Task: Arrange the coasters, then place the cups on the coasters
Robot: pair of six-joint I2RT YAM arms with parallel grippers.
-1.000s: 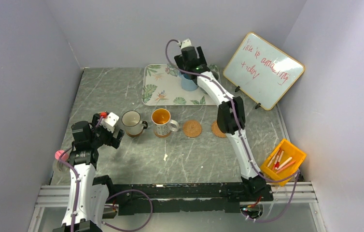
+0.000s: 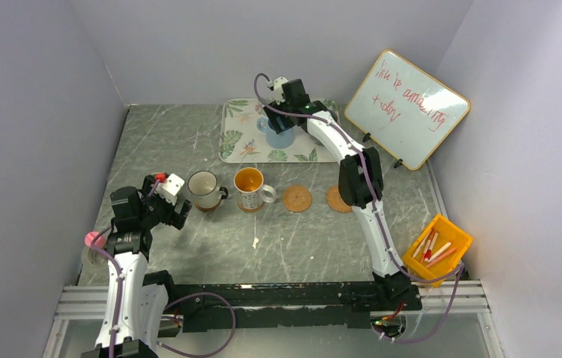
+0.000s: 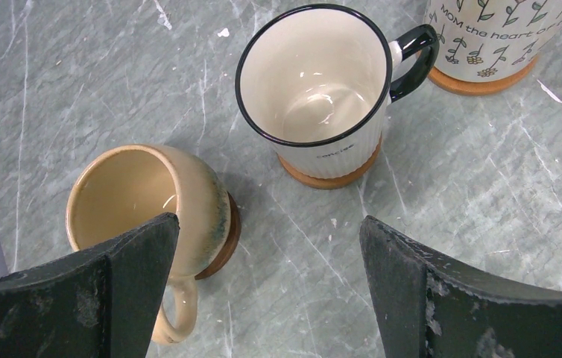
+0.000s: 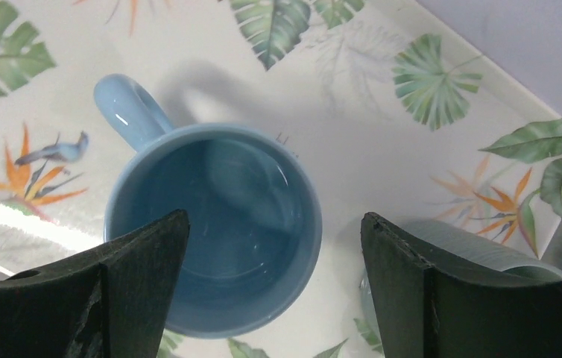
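Note:
A blue cup (image 4: pixel 215 216) stands upright on the patterned tray, its handle toward the upper left in the right wrist view. Over it is my right gripper, open, the cup's mouth lying mostly toward the left finger. In the top view the blue cup (image 2: pixel 279 138) shows partly beneath that gripper. Two bare woven coasters (image 2: pixel 297 198) lie on the grey table. A black-rimmed white cup (image 3: pixel 315 82) and a flower-printed cup (image 2: pixel 249 183) each sit on a coaster. My left gripper is open, a beige cup (image 3: pixel 203 201) near its left finger.
A grey-green cup (image 4: pixel 442 246) shares the tray (image 2: pixel 237 158) to the right of the blue one. A whiteboard (image 2: pixel 408 104) stands at the back right, and an orange box of markers (image 2: pixel 457 237) at the right. The table's front middle is clear.
My right gripper has turned and shifted slightly left and down over the tray. The blue cup appears a little further left, its handle now visible. The left arm stays still.

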